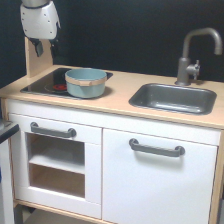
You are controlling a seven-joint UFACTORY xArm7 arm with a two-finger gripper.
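Observation:
A blue-green pot (87, 88) rests upright on the black stovetop (52, 80), toward its right side. The white arm reaches in from the top left, and my gripper (38, 47) hangs above and left of the pot, apart from it. Its dark fingertips are too small to tell how the fingers stand. Nothing is seen hanging from them.
A grey sink (174, 98) with a tall faucet (192, 50) is set into the wooden counter (122, 92) at the right. Below are a white oven door (62, 160) with a window and a closed cabinet door (150, 185). Bare counter lies between pot and sink.

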